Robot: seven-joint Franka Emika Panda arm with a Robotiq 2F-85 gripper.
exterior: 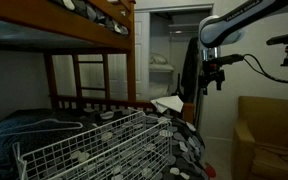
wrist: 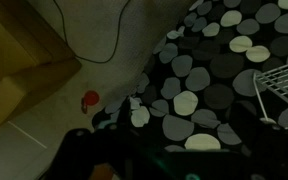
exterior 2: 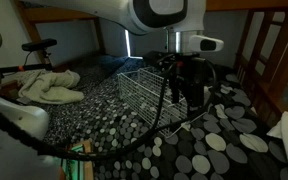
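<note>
My gripper (exterior: 212,82) hangs from the arm in exterior view 1, in the air to the right of the bed. In the wrist view its dark fingers (wrist: 256,130) stand wide apart along the bottom edge, and nothing lies between them. A white wire basket (exterior: 99,155) rests on the bed in exterior view 1; only a corner of this basket (wrist: 284,85) shows at the right of the wrist view. The dotted blanket (wrist: 184,103) spreads beneath the gripper. In exterior view 2 the arm and a black cable partly cover the basket (exterior 2: 139,92).
A wooden bunk bed (exterior: 119,80) frames the left side. A white hanger (exterior: 44,127) lies on dark bedding. A white item (exterior: 168,103) sits beyond the basket. A brown armchair (exterior: 269,130) stands at right. Bare floor with a red spot (wrist: 90,98) shows beside the bed.
</note>
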